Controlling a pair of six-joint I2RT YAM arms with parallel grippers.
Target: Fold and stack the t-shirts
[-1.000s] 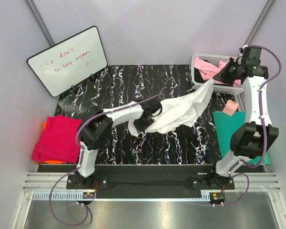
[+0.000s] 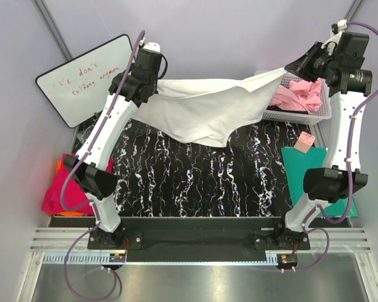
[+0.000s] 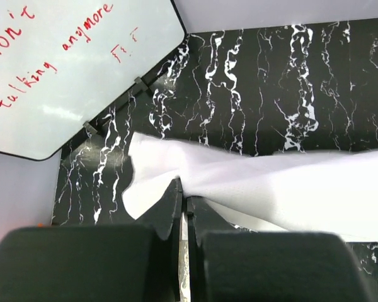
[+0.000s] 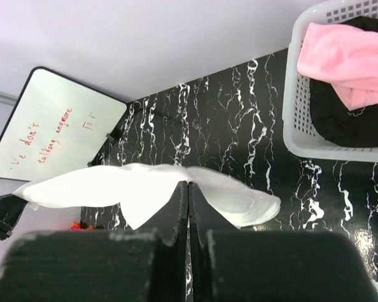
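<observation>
A white t-shirt (image 2: 211, 110) hangs stretched between my two grippers above the back of the black marble table. My left gripper (image 2: 152, 85), high at the back left, is shut on one end of it; in the left wrist view the cloth (image 3: 290, 189) runs from the closed fingertips toward the right. My right gripper (image 2: 288, 68), raised over the basket at the back right, is shut on the other end. In the right wrist view the shirt (image 4: 145, 192) trails from its fingertips toward the left.
A white basket (image 2: 321, 113) holds pink and black clothes. A green mat (image 2: 302, 176) with a pink block (image 2: 304, 141) lies at the right. Red cloth (image 2: 57, 195) lies at the left, below a whiteboard (image 2: 85, 75). The middle front of the table is clear.
My left gripper has risen from the middle to the back left, pulling the white shirt taut and up. My right gripper has moved slightly toward the back right with its end.
</observation>
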